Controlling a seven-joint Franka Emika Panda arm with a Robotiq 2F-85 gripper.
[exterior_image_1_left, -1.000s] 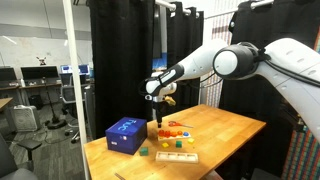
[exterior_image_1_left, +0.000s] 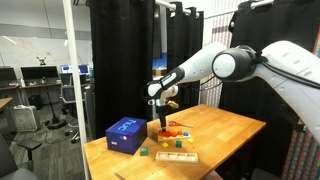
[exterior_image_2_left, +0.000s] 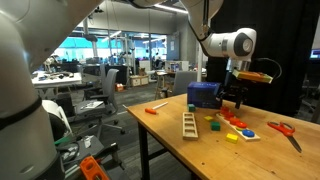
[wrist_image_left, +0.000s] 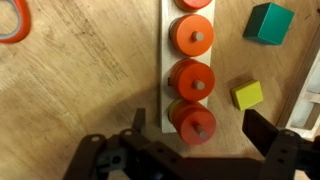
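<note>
In the wrist view, a row of red knobbed cylinders lies along a pale wooden board (wrist_image_left: 167, 60). The end red cylinder (wrist_image_left: 195, 123) shows between the fingertips of my gripper, which is open. Its knob points toward the camera, and the two fingers stand apart on either side. How far the fingertips are above it is hard to tell. In exterior view 1, my gripper (exterior_image_1_left: 163, 124) points down by the far-left end of the red pieces (exterior_image_1_left: 174, 133).
A blue box (exterior_image_1_left: 127, 135) stands left of the gripper. A wooden tray (exterior_image_1_left: 177, 157), a green cube (wrist_image_left: 269, 23) and a yellow block (wrist_image_left: 246, 95) lie nearby. Red-handled scissors (exterior_image_2_left: 285, 129) rest beyond the board. The table's right side is clear.
My arm and gripper have shifted slightly to the right and lower in exterior view 1. The objects on the table look unmoved.
</note>
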